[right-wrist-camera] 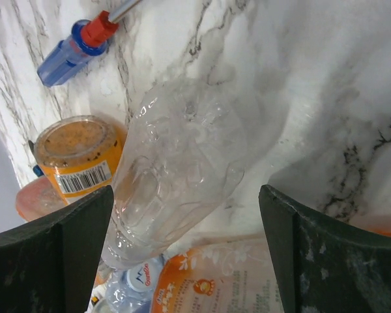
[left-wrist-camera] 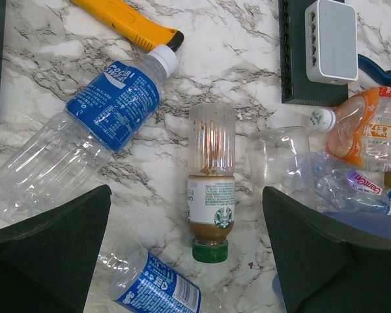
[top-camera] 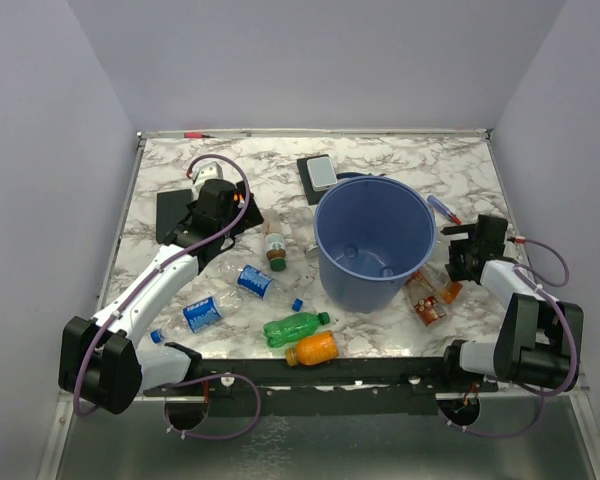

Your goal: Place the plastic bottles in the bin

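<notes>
The blue bin (top-camera: 365, 275) stands right of centre in the top view, with bottles around it. My left gripper is open over the table's left part, above a Starbucks bottle (left-wrist-camera: 208, 208), with a blue-labelled bottle (left-wrist-camera: 112, 104) beside it. My right gripper is low at the right of the bin, its fingers apart around a crumpled clear plastic bottle (right-wrist-camera: 176, 163); whether they touch it is unclear. A green bottle (top-camera: 292, 328) and an orange bottle (top-camera: 312, 349) lie at the front.
A box cutter (left-wrist-camera: 124, 23), a dark board with a white device (left-wrist-camera: 330, 45) and a screwdriver (right-wrist-camera: 65, 59) lie among the bottles. An orange-lidded container (right-wrist-camera: 85, 163) is beside the clear bottle. The back of the table has some bare marble.
</notes>
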